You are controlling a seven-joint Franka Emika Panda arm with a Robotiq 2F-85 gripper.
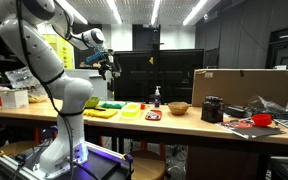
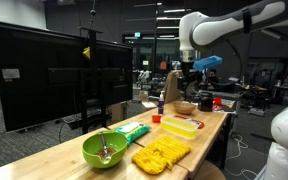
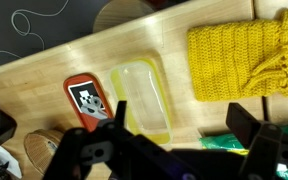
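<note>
High over the table, my gripper stands open, nothing between its fingers. Below it in the wrist view lie a clear tray with a yellow rim (image 3: 142,98), a knitted yellow cloth (image 3: 234,62) to the right, and a red tray with a black-and-white picture (image 3: 87,97) to the left. A green and white packet (image 3: 219,142) is partly hidden behind the right finger. In exterior view 2, a green bowl (image 2: 105,148) with something inside stands at the near end of the table. A wicker basket (image 1: 178,109) stands farther along, in exterior view 1.
A pump bottle (image 1: 157,97) stands behind the trays. Toward the table's right end are a black pot (image 1: 213,109) and a large cardboard box (image 1: 242,88). A round wooden stool (image 3: 119,14) stands beside the table edge.
</note>
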